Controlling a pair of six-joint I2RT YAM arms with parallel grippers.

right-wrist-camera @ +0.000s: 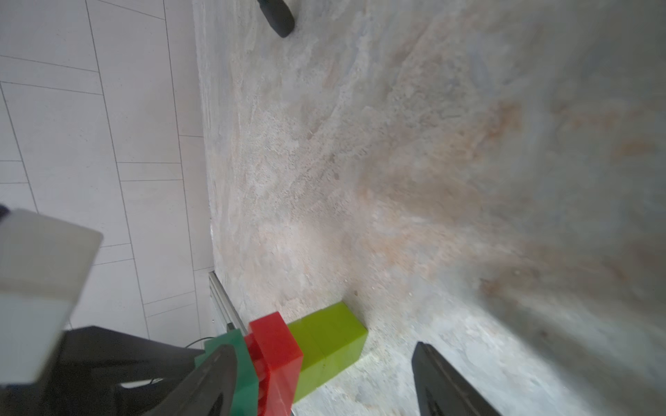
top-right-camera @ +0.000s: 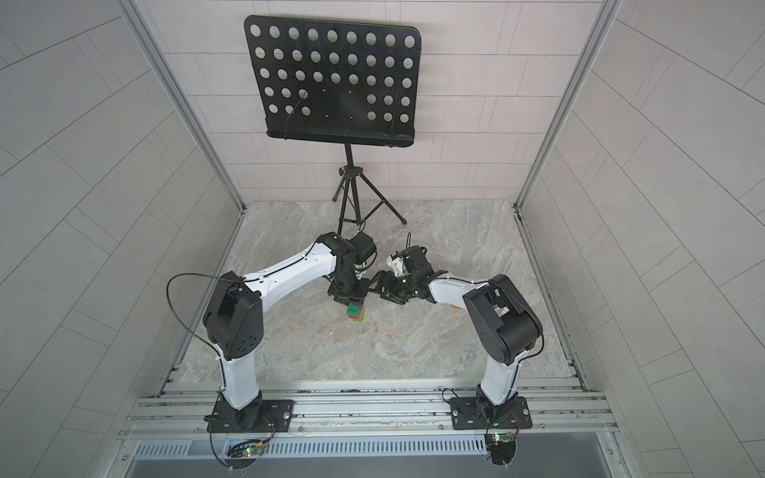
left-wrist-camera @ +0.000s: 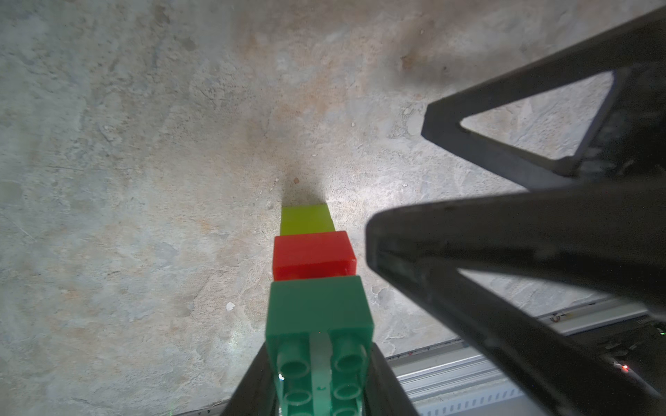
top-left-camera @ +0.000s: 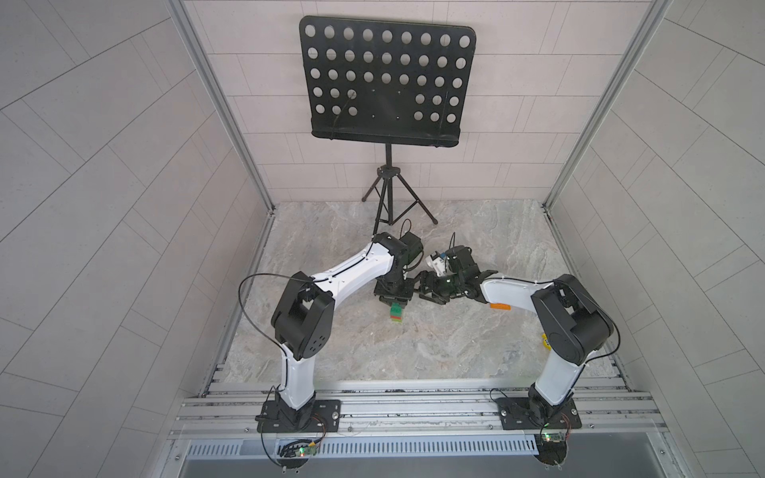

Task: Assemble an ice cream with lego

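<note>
Near the middle of the table, my left gripper [top-left-camera: 396, 298] is shut on a green brick [left-wrist-camera: 319, 308], which is in line with a red brick [left-wrist-camera: 313, 253] and a lime-green brick [left-wrist-camera: 306, 218]. The right wrist view shows the same red brick [right-wrist-camera: 276, 346] and lime-green brick [right-wrist-camera: 331, 343] at lower left. My right gripper [top-right-camera: 379, 286] is just right of this group, part open, its black fingers apart with nothing seen between them. In the left wrist view those fingers reach in close beside the red brick.
An orange piece [top-left-camera: 500, 306] and a yellow piece [top-left-camera: 546, 341] lie to the right, partly behind the right arm. A black music stand [top-right-camera: 347, 183] stands at the back. The table's left and front middle are clear.
</note>
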